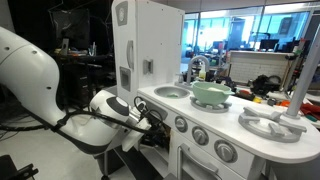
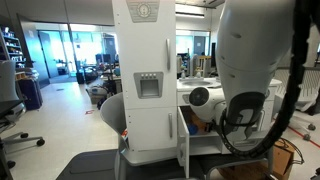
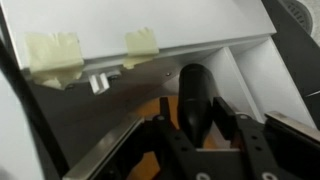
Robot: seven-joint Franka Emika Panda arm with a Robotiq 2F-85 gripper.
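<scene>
In the wrist view a dark, smooth, bottle-like object point(image 3: 195, 88) stands out inside an open white cabinet compartment. The fingers of my gripper reach around its near end, one on each side, and the dark-on-dark view hides whether they press on it. An orange-brown round item point(image 3: 150, 110) lies behind and below the object. From exterior view 1 my gripper point(image 1: 156, 128) is low at the front of the toy kitchen, largely hidden by the arm and cabinet. In exterior view 2 the arm covers most of the compartment.
Above the compartment runs a white edge point(image 3: 120, 28) with yellow tape pieces. A white divider point(image 3: 245, 85) borders the right side. The tall white fridge unit point(image 1: 146, 60) stands beside the opening. On the countertop are a green pot point(image 1: 210, 94) and a sink point(image 1: 172, 92).
</scene>
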